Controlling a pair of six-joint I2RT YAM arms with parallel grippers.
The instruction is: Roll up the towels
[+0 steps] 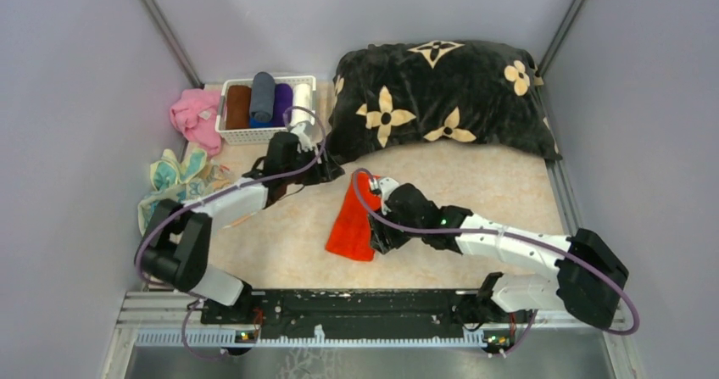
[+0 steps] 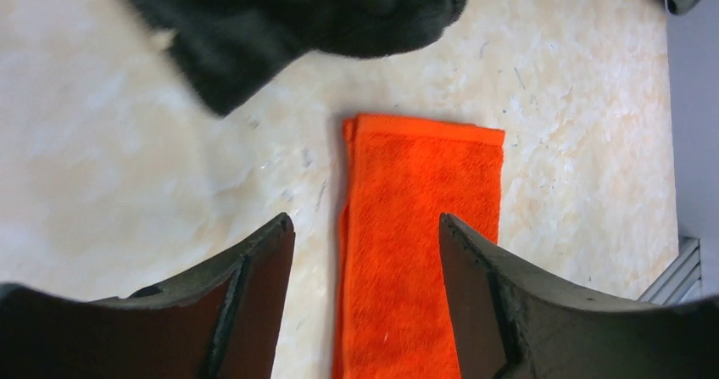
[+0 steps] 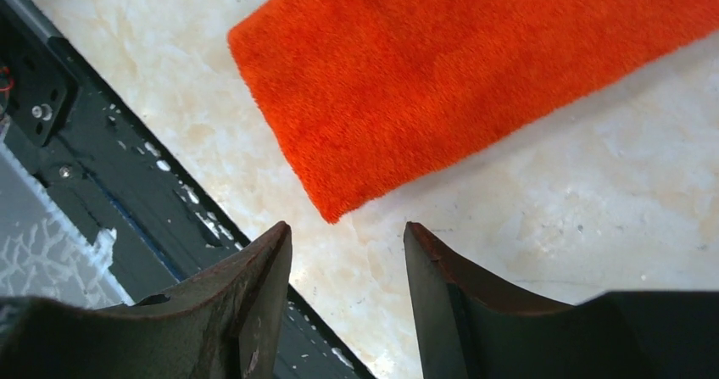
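Note:
A folded red towel (image 1: 348,226) lies flat on the worktop, turned with its long side front to back. My left gripper (image 1: 331,169) hangs beyond its back end; in the left wrist view its fingers (image 2: 237,303) stand apart, with the towel (image 2: 420,192) below between them. My right gripper (image 1: 381,235) is over the towel's front right part. In the right wrist view it is open, its fingertips just beside a corner of the towel (image 3: 424,82), nothing held.
A white basket (image 1: 264,136) of rolled towels stands at the back left, with loose pink (image 1: 197,116) and patterned cloths (image 1: 174,192) beside it. A large dark cushion (image 1: 458,91) fills the back right. The right of the worktop is clear.

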